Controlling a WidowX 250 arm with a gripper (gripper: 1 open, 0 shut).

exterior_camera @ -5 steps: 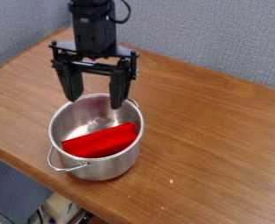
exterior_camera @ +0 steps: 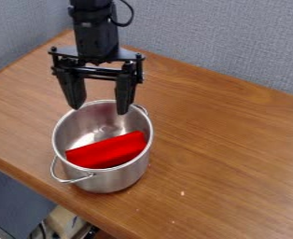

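A steel pot (exterior_camera: pixel 102 180) with two wire handles stands near the front-left edge of the wooden table. A red, elongated object (exterior_camera: pixel 109 150) lies inside it. Above the back of the pot hangs my black gripper (exterior_camera: pixel 99 98), open, its two fingers spread apart with nothing visible between them.
The bare wooden table (exterior_camera: pixel 230 159) is clear to the right and at the left behind the pot. A grey speckled wall (exterior_camera: pixel 224 37) runs behind it. The table's edge drops off at the lower left.
My gripper has shifted slightly to the left above the pot. The pot and the red object have not visibly moved.
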